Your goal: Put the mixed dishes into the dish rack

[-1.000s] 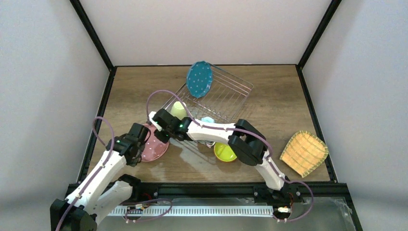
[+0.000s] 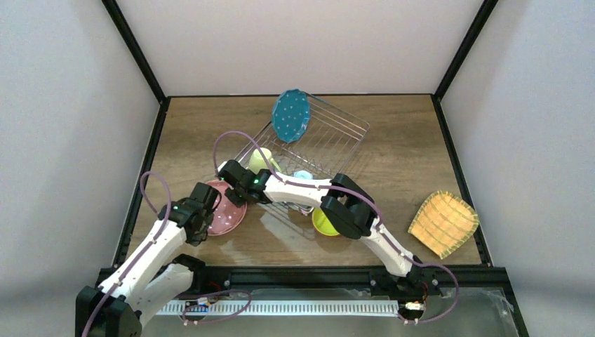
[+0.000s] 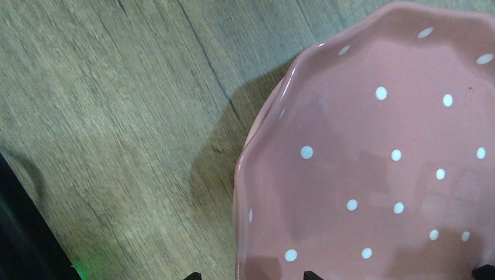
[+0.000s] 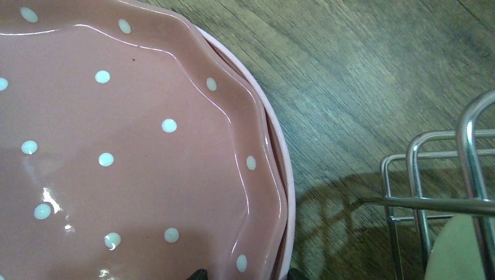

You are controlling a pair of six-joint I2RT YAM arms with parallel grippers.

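A pink plate (image 2: 226, 215) with white dots lies on the table at the left; a second pink rim (image 4: 284, 169) shows beneath its edge. My left gripper stands open over the plate's left edge, one fingertip on either side of the rim in its wrist view. At the opposite edge my right gripper is open too, its tips straddling the rim. Whether either touches the plate I cannot tell. In the wire dish rack (image 2: 340, 125) a blue dotted plate (image 2: 290, 116) stands upright, and a pale green cup (image 2: 259, 160) sits at its left side.
Under my right arm a yellow-green bowl (image 2: 323, 223) is partly hidden on the table. A light blue item (image 2: 302, 175) shows in the rack beside that arm. A yellow checked woven tray (image 2: 443, 223) lies far right. The rack's wires (image 4: 412, 175) rise close to the right gripper.
My right arm has shifted slightly over the last second, with its elbow now covering more of the bowl. The left arm has barely moved. The plate lies where it was.
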